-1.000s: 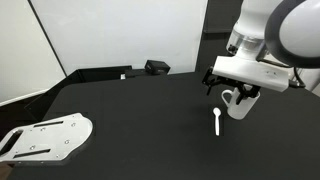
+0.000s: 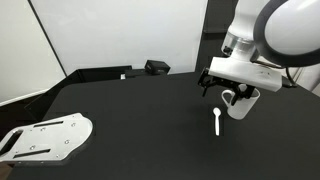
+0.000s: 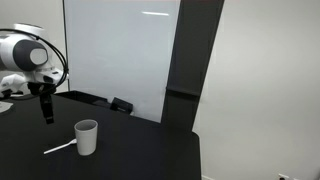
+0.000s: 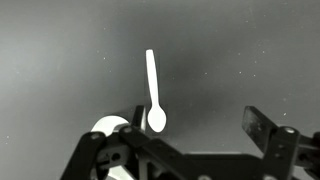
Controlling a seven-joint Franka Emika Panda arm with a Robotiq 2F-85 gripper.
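Observation:
A white spoon (image 2: 217,122) lies on the black table, its bowl beside a white mug (image 2: 243,107) standing upright. My gripper (image 2: 222,89) is above the table near them, partly in front of the mug in exterior view 1. In exterior view 2 both the mug (image 3: 86,140) and the spoon (image 3: 60,147) show clearly, below a dark finger (image 3: 47,108). From the wrist, the spoon (image 4: 153,85) is beyond my open gripper, nearer the left finger. That finger partly covers the mug (image 4: 107,125). Nothing sits between the fingers.
A white slotted plate (image 2: 48,138) lies at the table's left in exterior view 1. A small black box (image 2: 157,67) stands at the back edge, before a white board (image 2: 120,35). The middle of the table is bare.
Compared with one second ago, my gripper has shifted slightly left in exterior view 1. The mug and spoon have not moved.

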